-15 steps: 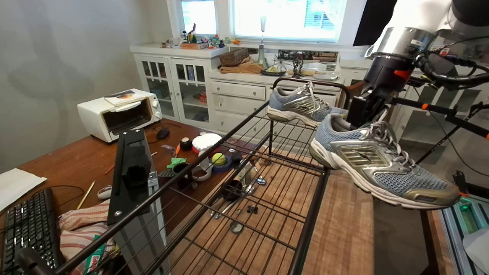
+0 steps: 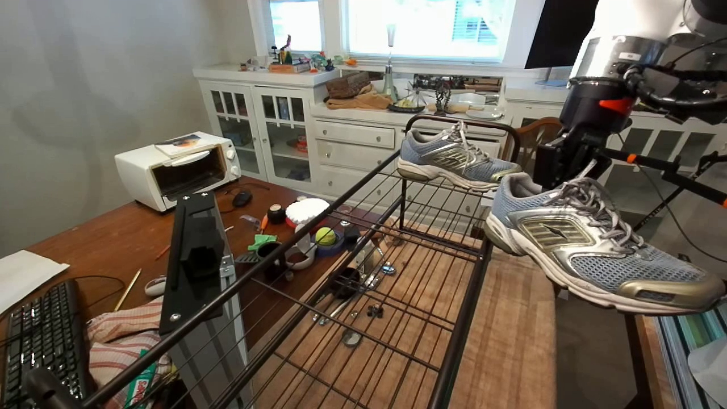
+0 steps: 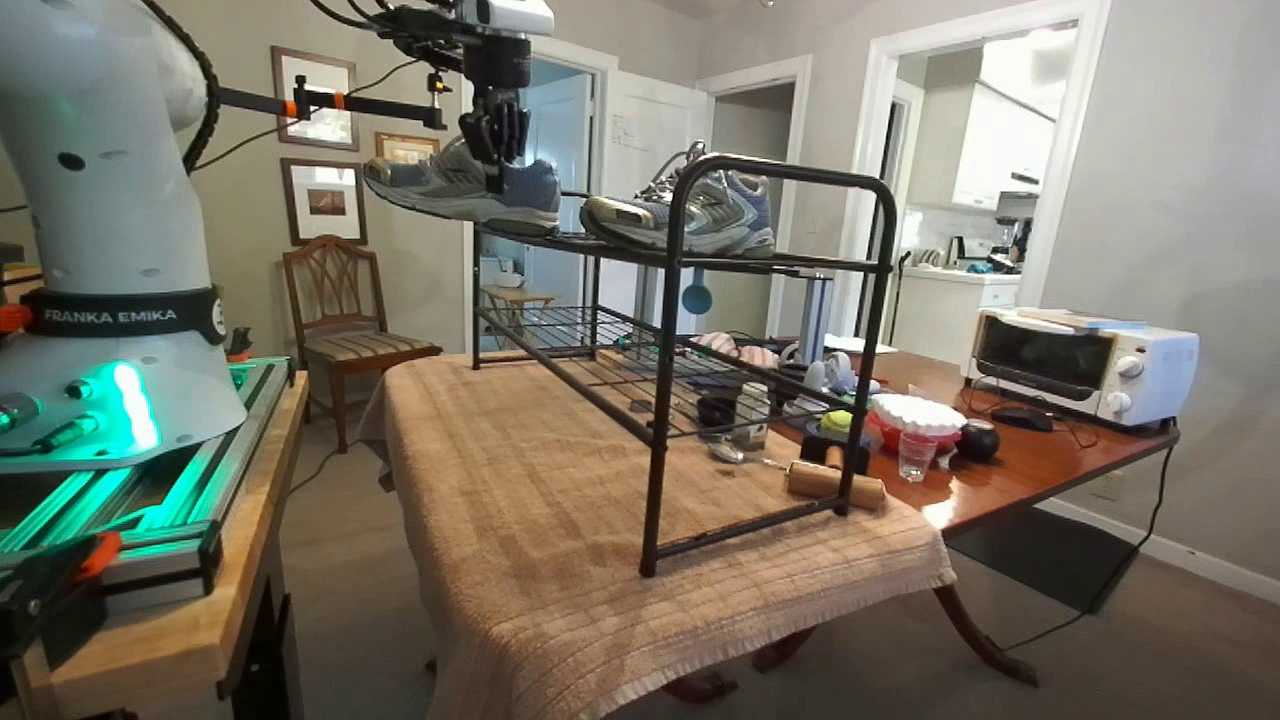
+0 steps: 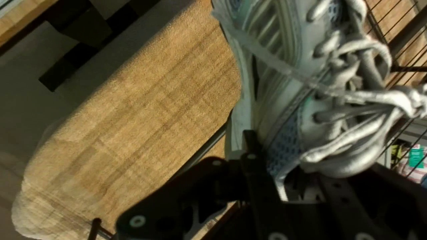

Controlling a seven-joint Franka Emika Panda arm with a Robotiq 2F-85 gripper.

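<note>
A grey-blue running shoe with a gold toe (image 2: 572, 238) hangs at the rack's right side in exterior view 1, its toe pointing right and slightly down. My gripper (image 3: 494, 178) is shut on its collar near the heel, with one finger (image 4: 253, 144) outside the upper; the other finger is hard to make out. White laces (image 4: 362, 104) lie across the shoe's top in the wrist view. Its mate (image 2: 446, 157) rests on the top shelf of the black wire rack (image 2: 470, 300), at the far end. Whether the held shoe's heel touches the rack cannot be told.
The rack stands on a towel-covered table (image 3: 480, 468). Much of its top shelf is empty. Below and beside it lie utensils, bowls and a tennis ball (image 2: 325, 236). A white toaster oven (image 2: 180, 170) sits farther off on the wooden tabletop.
In exterior view 1 the gripper and the held shoe have shifted right, away from the rack. The shoe on the rack has stayed in place.
</note>
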